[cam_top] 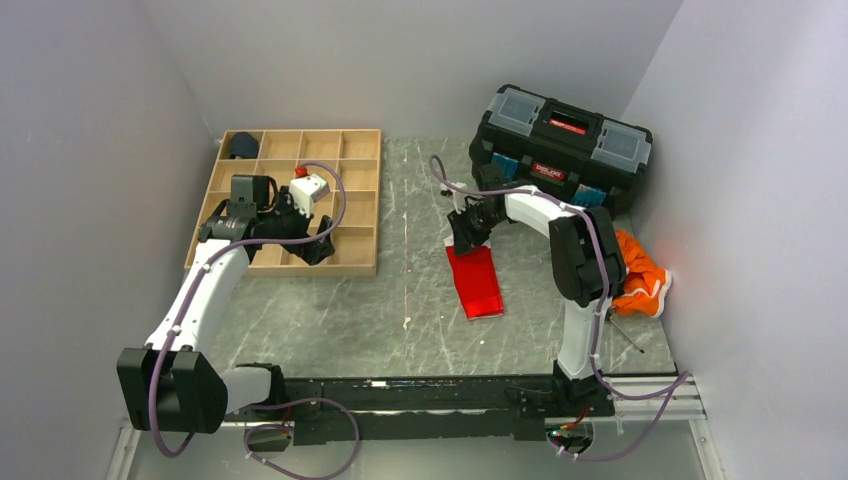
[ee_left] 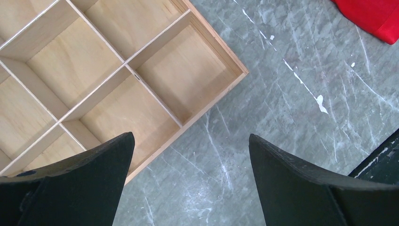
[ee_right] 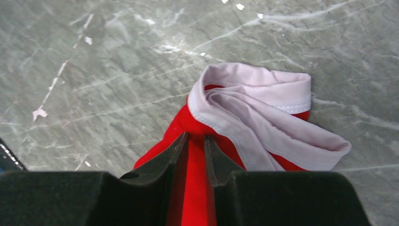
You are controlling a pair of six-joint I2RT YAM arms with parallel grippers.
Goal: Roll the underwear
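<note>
The red underwear (cam_top: 473, 282) lies flat on the marble table, right of centre, its white band (ee_right: 282, 94) at the far end, folded and bunched in the right wrist view. My right gripper is over that band end, its fingers a narrow gap apart with red cloth showing between them; whether they pinch it I cannot tell. My left gripper stands wide open and empty above the front edge of the wooden divided tray (cam_top: 355, 267).
A black toolbox (cam_top: 560, 150) fills the back right. Orange cloth (cam_top: 645, 285) lies at the right wall, a dark cloth (cam_top: 243, 146) in the tray's back-left compartment. The table between tray and underwear is clear.
</note>
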